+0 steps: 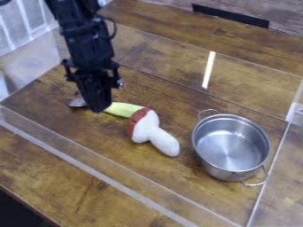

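Note:
The black robot arm comes down from the top left, its gripper [95, 82] raised above the table at the left, shut. Just below and right of it lie a pale green vegetable [120, 109] and a white mushroom-like toy [164, 140] with a red band at its upper end. A small silvery metal item [80, 100] sits at the left end of the green piece, partly hidden behind the arm.
A steel pot [229, 142] with wire handles stands at the right. The wooden table [106, 177] is bare at the front and back, with clear strips along its surface.

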